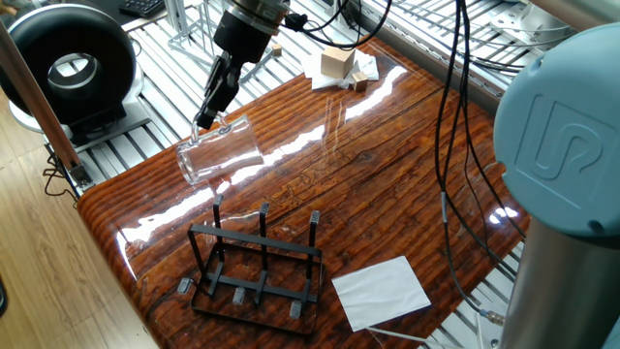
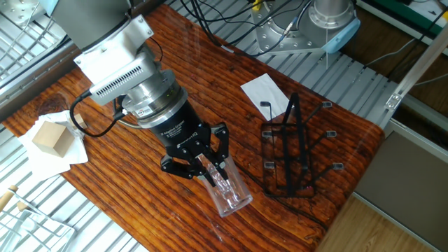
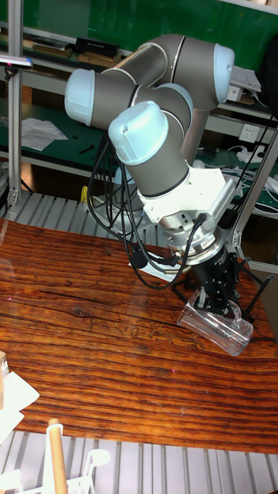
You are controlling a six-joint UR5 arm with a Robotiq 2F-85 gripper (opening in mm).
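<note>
A clear glass mug [image 1: 221, 152] lies on its side in the air or close above the table's far left part; the gap beneath it is hard to judge. My gripper [image 1: 206, 120] is shut on its handle, coming from above. In the second exterior view the black fingers [image 2: 203, 169] reach the handle side of the mug [image 2: 234, 197], and the body stretches away below them. The third view has the mug [image 3: 222, 329] tilted under the gripper [image 3: 220, 306], with the contact partly hidden.
A black metal rack with upright prongs [image 1: 262, 239] stands at the near left of the wooden table. Beside it lies a white sheet [image 1: 381, 293]. Wooden blocks [image 1: 337, 62] rest on white paper at the far edge. The table's middle is clear.
</note>
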